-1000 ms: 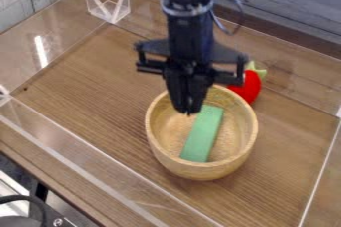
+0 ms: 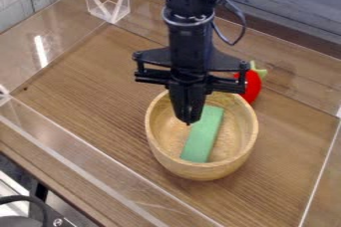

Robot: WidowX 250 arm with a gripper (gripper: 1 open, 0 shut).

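Observation:
My gripper hangs above a pale wooden bowl on the table, its tip over the bowl's back left part. It looks shut, with nothing visible between its fingers. A green block lies inside the bowl, below and right of the tip. A red object with a light green top, perhaps a pepper or strawberry, lies behind the bowl to the right, partly hidden by the arm.
The wooden table is clear to the left and at the front right. A small clear plastic piece stands at the back left. A black cable shows at the front left corner.
My arm has moved slightly down over the last second, hiding a little more of the red object. The bowl and block stay where they were.

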